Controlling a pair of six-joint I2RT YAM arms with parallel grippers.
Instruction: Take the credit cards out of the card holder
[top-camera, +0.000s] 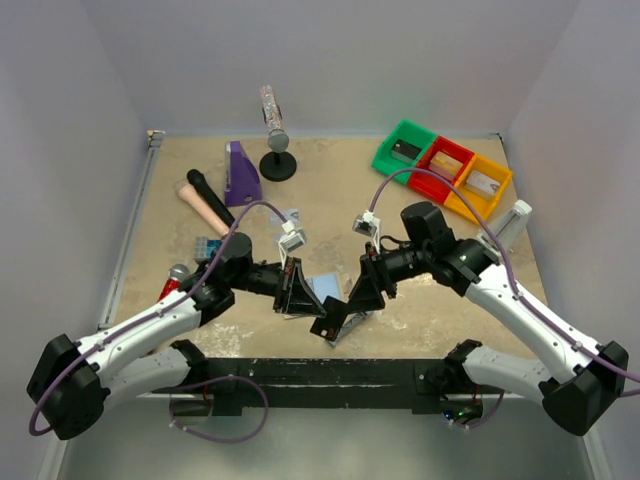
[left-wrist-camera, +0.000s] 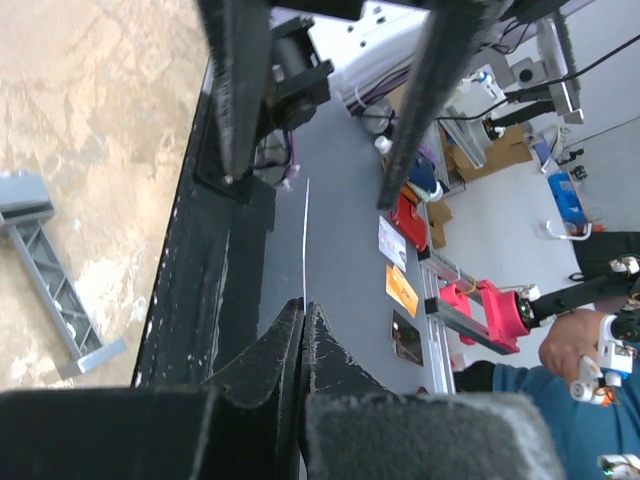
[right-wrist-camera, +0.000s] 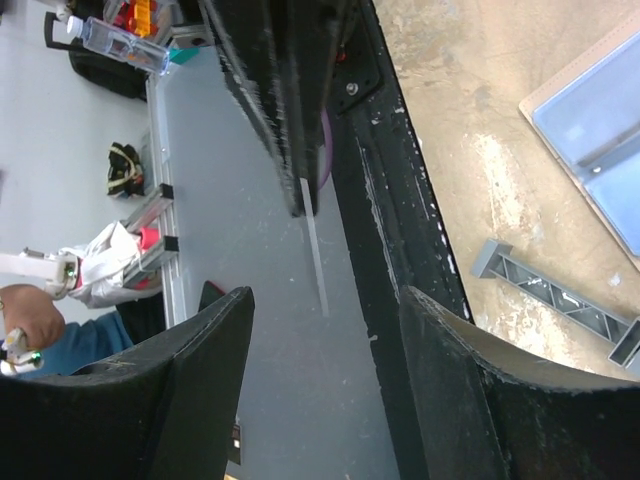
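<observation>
A dark card (top-camera: 329, 322) is held upright at the table's front edge in the top view, appearing edge-on as a thin light line (left-wrist-camera: 305, 240) in the left wrist view. My left gripper is shut on it. My right gripper has its fingers parted around the card's edge, apparently not touching it. A blue card holder (right-wrist-camera: 590, 130) lies on the table, partly hidden by the arms in the top view.
A grey bracket (right-wrist-camera: 550, 295) lies near the front edge. Green, red and yellow bins (top-camera: 478, 207) stand at back right; microphones (top-camera: 208, 192) and a purple stand (top-camera: 241, 180) at back left.
</observation>
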